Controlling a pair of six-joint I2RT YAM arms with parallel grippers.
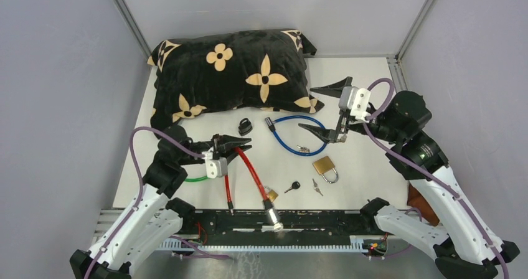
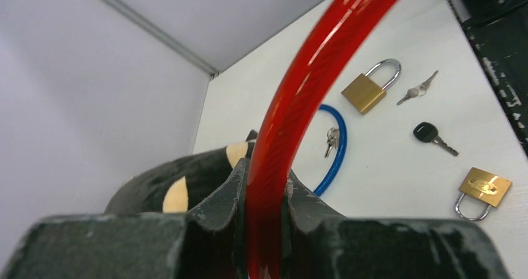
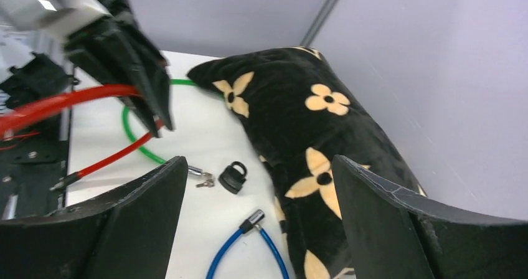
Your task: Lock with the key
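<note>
My left gripper is shut on a red cable lock, gripped partway along its length. In the top view one end of the red cable, with a silver lock barrel, hangs toward the front; its other end points down nearby. My right gripper stands wide open above the blue cable lock, nothing between its fingers. A black-headed key lies on the table, and a pair of small keys is beside it.
A large brass padlock, a small brass padlock and a black padlock lie on the white table. Behind them sits a dark patterned pillow. A green cable lies under the left arm. Table at the right is clear.
</note>
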